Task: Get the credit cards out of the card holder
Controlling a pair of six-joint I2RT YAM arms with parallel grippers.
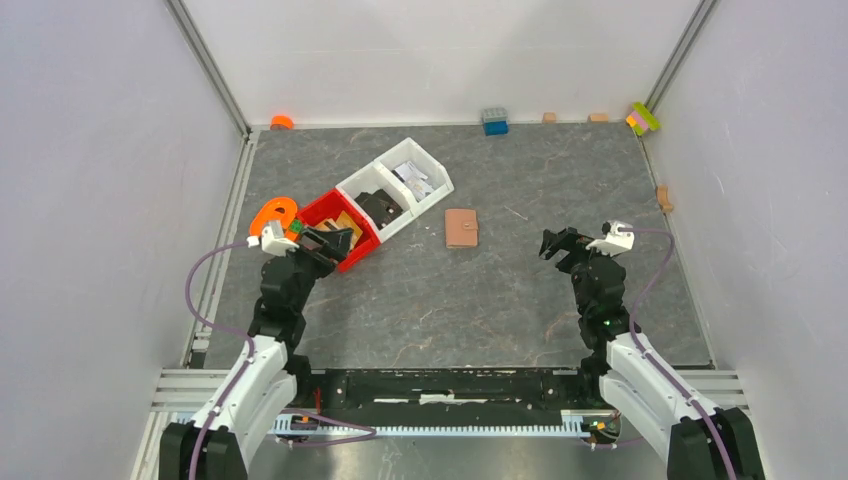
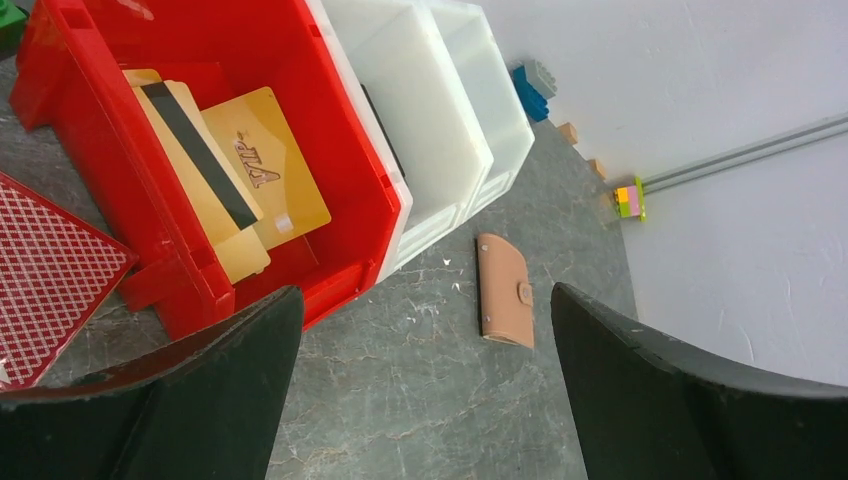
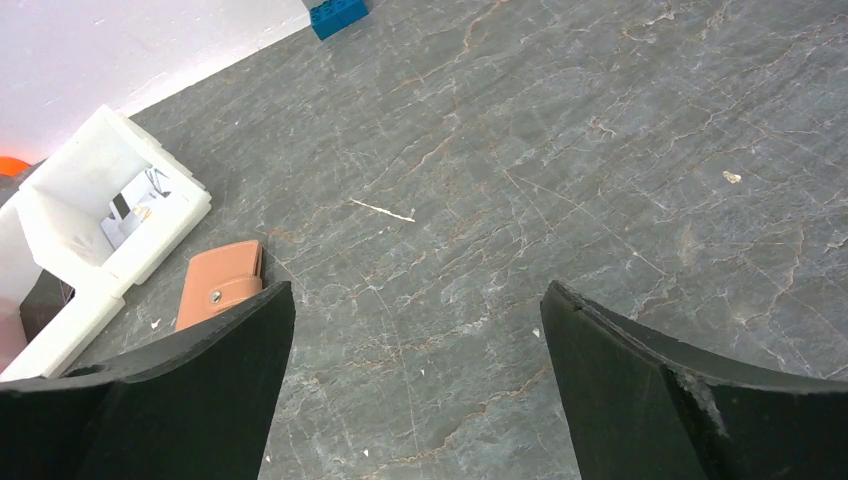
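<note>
A tan card holder (image 1: 461,228) with a flap and a round snap lies alone on the grey table, near its middle. The right wrist view shows the same holder (image 3: 218,278) at left, its flap lying over its front; whatever is inside is hidden. Yellow cards (image 2: 268,165), one with a dark stripe, lie in the red bin (image 2: 350,175). My left gripper is open above the table beside the red bin, apart from the holder. To the right of the holder, my right gripper stands open, nothing between its fingers.
Two white bins (image 1: 432,205) adjoin the red one, holding dark items and pale cards. An orange ring (image 1: 266,212) lies left of the bins. Blue and grey blocks (image 1: 495,122) sit at the back edge. The table's front and right are clear.
</note>
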